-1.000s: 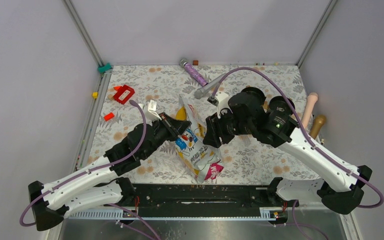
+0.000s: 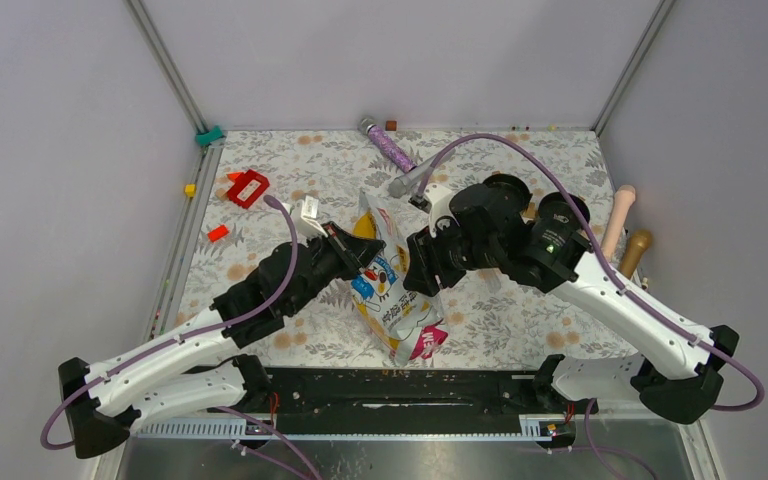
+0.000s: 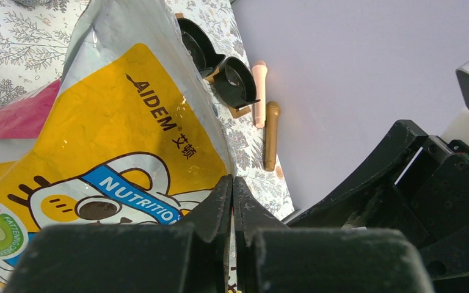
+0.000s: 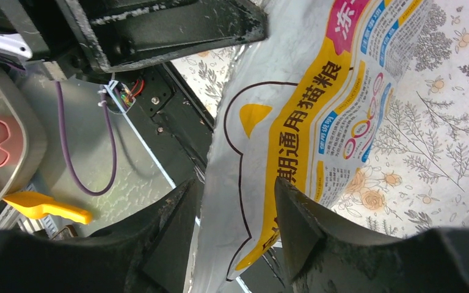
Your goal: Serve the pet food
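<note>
A white and yellow pet food bag [image 2: 392, 302] stands tilted near the front middle of the table, its printed face showing in the left wrist view. My left gripper is shut on the bag's side edge, the thin film running in between the fingertips. On the bag's other side is my right gripper [image 2: 423, 280], its fingers part open. In the right wrist view the silvery edge of the bag [image 4: 232, 201] passes between the parted fingers, with a gap showing on the right. Two black bowls [image 3: 235, 82] stand at the right rear.
A purple microphone [image 2: 390, 147] and a grey one [image 2: 412, 180] lie at the back. Brown [image 2: 636, 252] and pink [image 2: 620, 212] cylinders lie along the right edge. A red box [image 2: 248, 188] and a small red block [image 2: 217, 233] are at left. Bare table shows at front right.
My left gripper has shifted slightly to the right at the bag. The right gripper has moved very slightly left at the bag's edge. The bag has hardly moved.
</note>
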